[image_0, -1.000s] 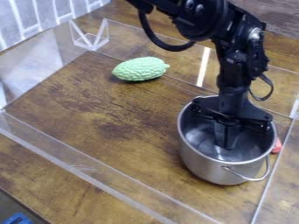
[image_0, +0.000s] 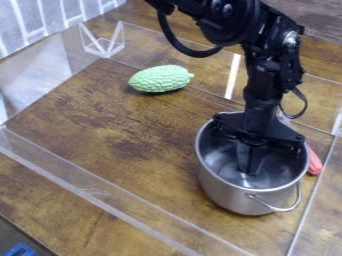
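A steel pot (image_0: 238, 192) with a wire handle stands on the wooden floor of a clear-walled tray, at the right. My black gripper (image_0: 246, 150) reaches down inside the pot; its fingertips are dark against the interior, and I cannot make out anything between them. The gripper looks shut. A red object (image_0: 313, 160) is partly hidden behind the pot's right side.
A pale green bumpy gourd-like object (image_0: 159, 79) lies at the back left. Clear plastic walls (image_0: 107, 205) edge the area. The middle and left of the wooden surface (image_0: 107, 140) are otherwise bare.
The pot and my gripper in it have shifted slightly left over the last second, uncovering more of the red object. The green object is unchanged.
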